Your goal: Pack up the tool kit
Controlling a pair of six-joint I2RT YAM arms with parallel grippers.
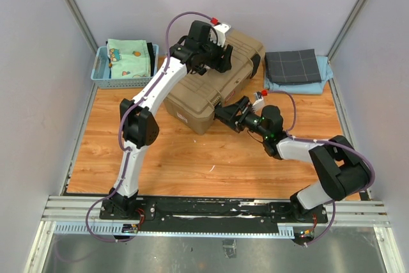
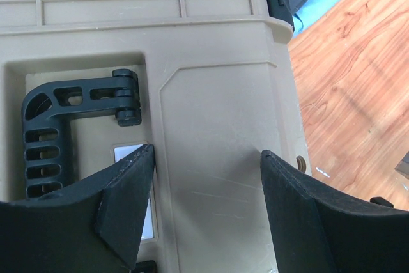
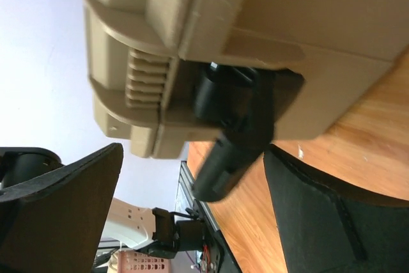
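Observation:
A large tan hard case (image 1: 192,110) sits closed at the back centre, set diagonally. My left gripper (image 1: 218,55) is over its lid; in the left wrist view its fingers stand apart, part open, on the lid (image 2: 217,119) beside the recessed black handle (image 2: 48,139). My right gripper (image 1: 233,110) is at the case's near front corner, open. In the right wrist view a black latch (image 3: 243,132), blurred, hangs out from the case's side between and ahead of its fingertips.
A blue basket (image 1: 118,82) with folded cloths stands at the back left. Folded dark and light-blue cloths (image 1: 294,68) lie at the back right. The front of the wooden table (image 1: 192,171) is clear.

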